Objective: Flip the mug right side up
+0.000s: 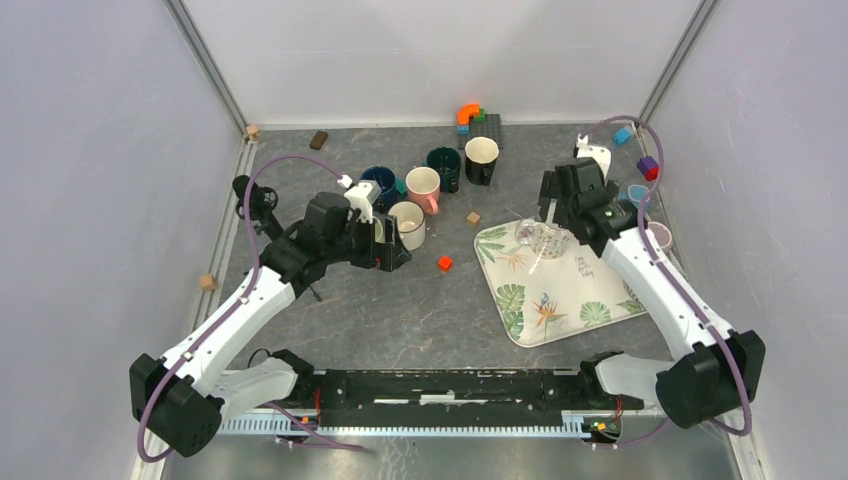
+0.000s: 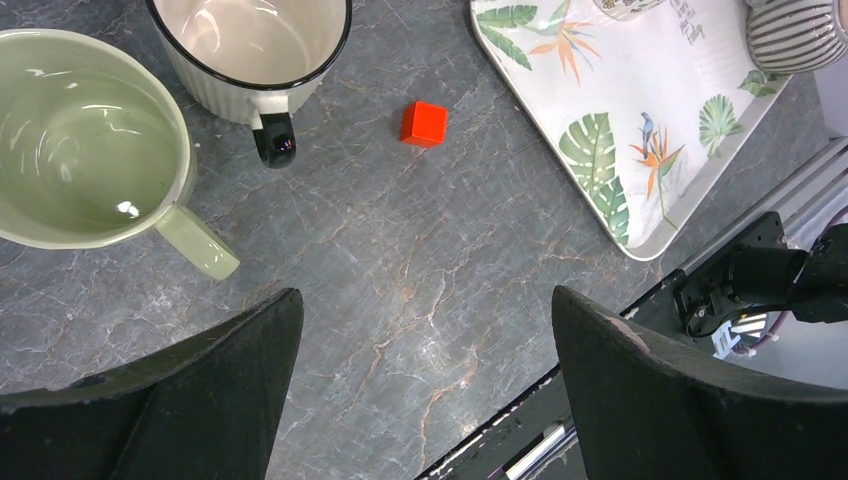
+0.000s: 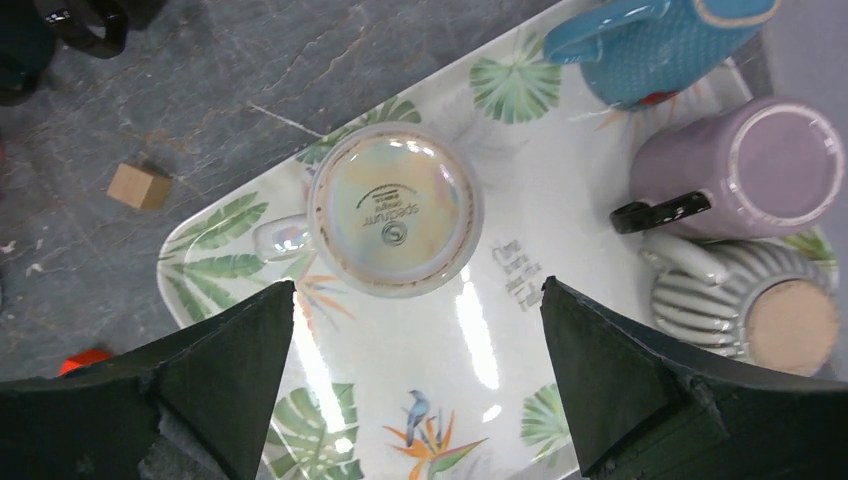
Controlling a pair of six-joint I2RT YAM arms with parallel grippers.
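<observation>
An upside-down white patterned mug [image 1: 549, 242] with a translucent handle sits on the leafy white tray [image 1: 530, 310], its base upward with printed lettering in the right wrist view [image 3: 395, 210]. My right gripper hangs open above it, nothing between the fingers. My left gripper is also open and empty, over bare table beside a green mug [image 2: 90, 150] and a cream mug [image 2: 250, 40].
Blue [image 3: 680, 50], purple [image 3: 725, 165] and striped [image 3: 740, 320] mugs crowd the tray's right side. More mugs stand at the back middle. A red cube [image 1: 445, 263] and a wooden cube [image 1: 473, 218] lie left of the tray. The front middle is clear.
</observation>
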